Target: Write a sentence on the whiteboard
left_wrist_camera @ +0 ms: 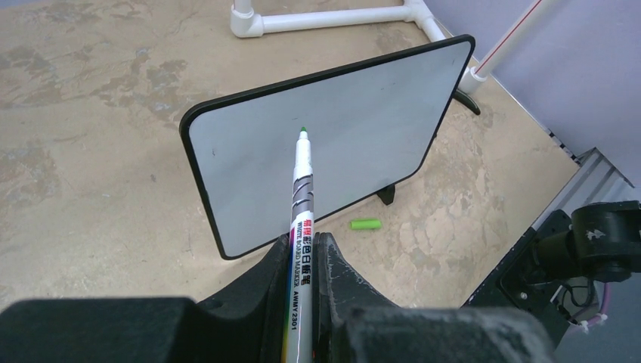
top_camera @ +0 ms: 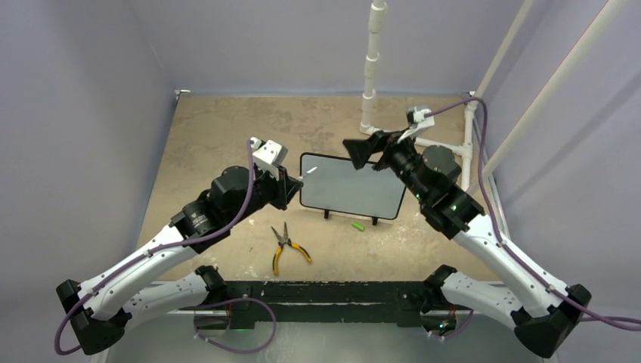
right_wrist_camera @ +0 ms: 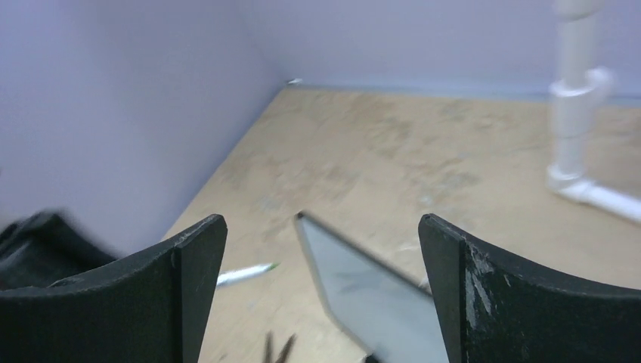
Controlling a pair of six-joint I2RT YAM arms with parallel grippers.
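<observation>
The whiteboard (top_camera: 348, 189), black-rimmed and blank apart from a tiny dark mark near its left side, stands tilted on small feet. My left gripper is shut on a white marker (left_wrist_camera: 302, 166), whose bare green tip points toward the board; whether it touches cannot be told. On the table just in front of the board lies the green cap (top_camera: 357, 226). High near the board's upper edge, my right gripper is open with nothing between its fingers; the marker also shows blurred at the left of the right wrist view.
Yellow-handled pliers (top_camera: 284, 246) lie in front of the board's left side. A white pipe frame (top_camera: 369, 76) rises behind the board and runs along the right. The table's left and back areas are clear.
</observation>
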